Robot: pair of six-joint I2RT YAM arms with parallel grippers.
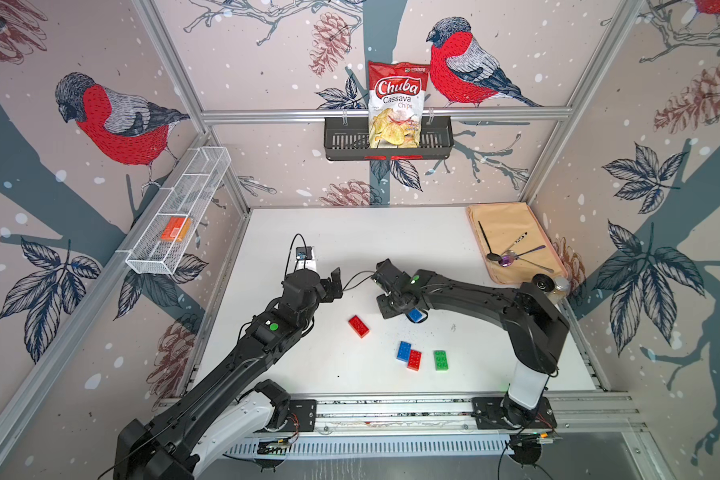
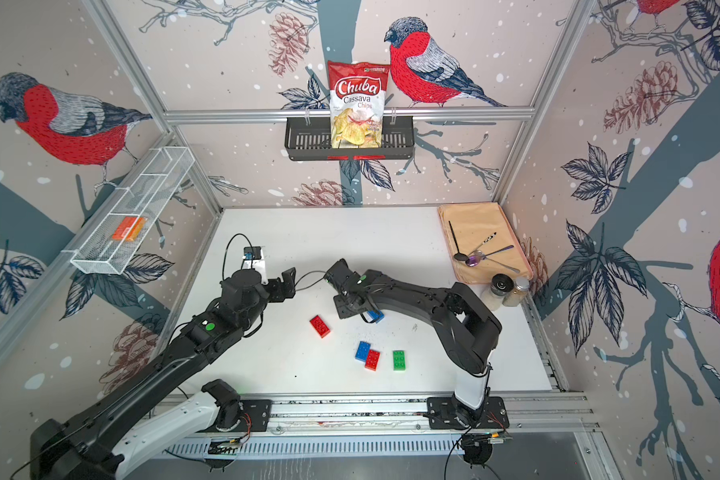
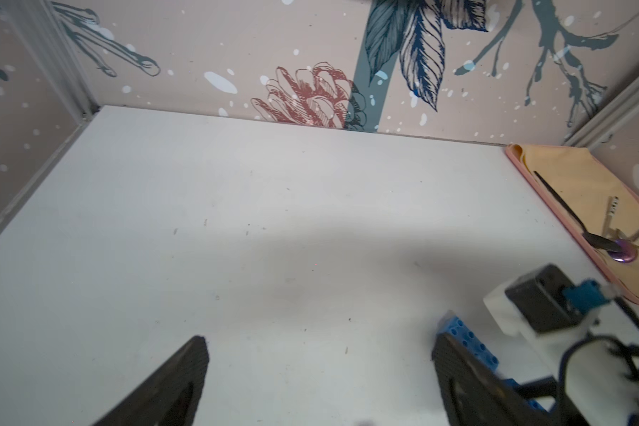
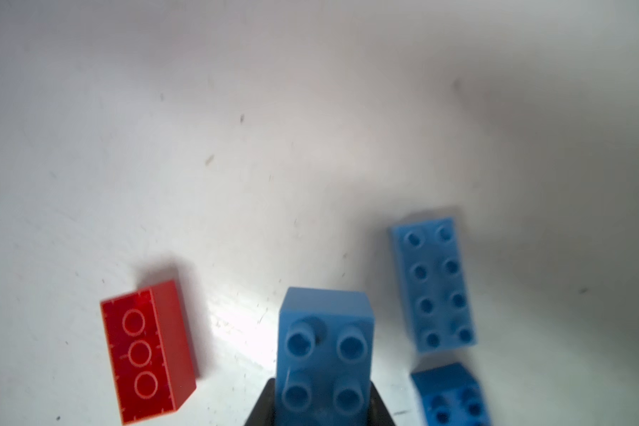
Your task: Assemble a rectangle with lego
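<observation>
My right gripper (image 1: 388,300) hangs over the middle of the table; in the right wrist view a blue brick (image 4: 323,355) sits between its fingers. Below it lie a second blue brick (image 4: 433,284), another blue brick (image 4: 451,397) and a red brick (image 4: 145,355). Nearer the front edge are a blue brick (image 1: 403,350), a red brick (image 1: 414,360) touching it, and a green brick (image 1: 441,360). My left gripper (image 1: 330,285) is raised to the left, open and empty.
A tan mat (image 1: 496,224) with spoons lies at the back right, jars (image 2: 508,289) at the right edge. The back of the table (image 1: 336,232) is otherwise clear. A white mesh basket (image 1: 160,256) hangs on the left.
</observation>
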